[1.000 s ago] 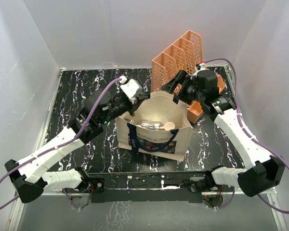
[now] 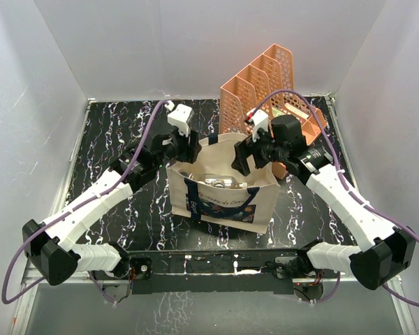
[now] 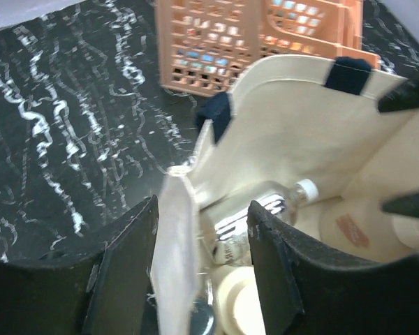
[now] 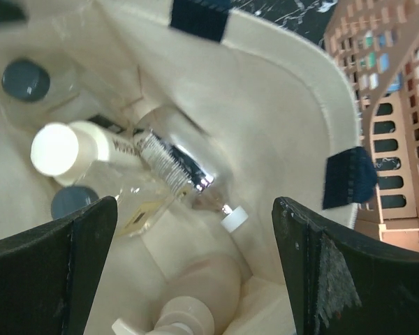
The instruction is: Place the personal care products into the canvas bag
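The canvas bag (image 2: 223, 202) stands mid-table, holding a steel-coloured bottle (image 4: 178, 160), a white-capped container (image 4: 70, 150), transparent bottles with dark caps (image 4: 122, 202) and a beige bottle (image 4: 206, 289). My left gripper (image 2: 190, 150) is at the bag's left rim; in its wrist view, its part-open fingers (image 3: 112, 286) flank the white rim, and whether they touch it is unclear. My right gripper (image 2: 243, 159) hangs open over the bag's right half, nothing seen between its fingers.
An orange rack (image 2: 241, 98) with several compartments stands behind the bag at the back right. The dark marble table (image 2: 112, 223) is clear at the left. Pale walls enclose the sides and back.
My right gripper has moved down and left, from above the bag's back-right corner to over its opening. The left wrist has shifted left and turned more upright.
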